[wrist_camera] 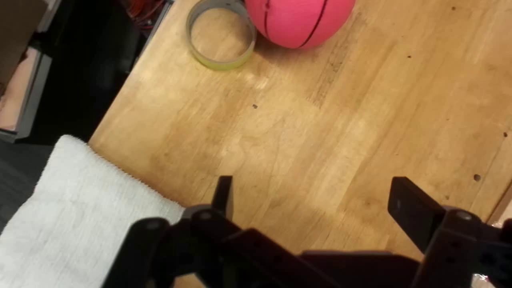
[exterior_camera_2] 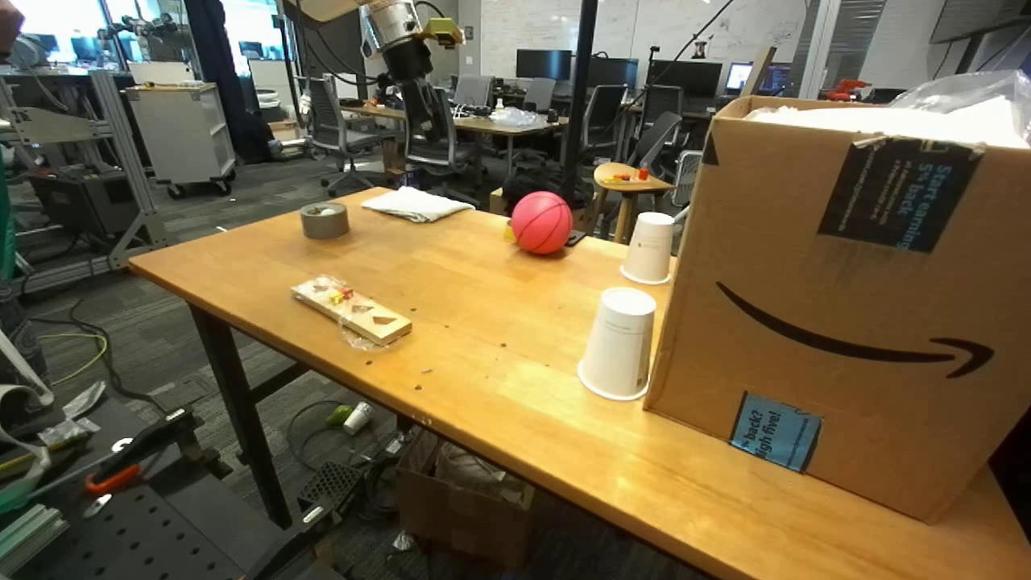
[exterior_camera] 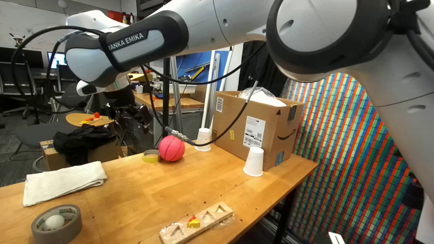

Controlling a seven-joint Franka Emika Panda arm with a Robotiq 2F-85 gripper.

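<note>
My gripper is open high over the table, with bare wood showing between its spread fingers. Below it in the wrist view, a white folded cloth (wrist_camera: 81,216) lies to the left. A pink ball (wrist_camera: 302,19) sits at the top edge, close beside a yellowish tape ring (wrist_camera: 221,62). Nearer the front in exterior view 1, a grey tape roll (exterior_camera: 73,227) has a white ball (exterior_camera: 54,222) inside it. A wooden shape board (exterior_camera: 207,219) holds a red and yellow piece (exterior_camera: 193,222).
Two upside-down white cups (exterior_camera: 255,162) stand by a large cardboard box (exterior_camera: 260,122) at the table's right end. The middle of the wooden table (exterior_camera: 142,191) is clear. A cable loops from the arm above the ball.
</note>
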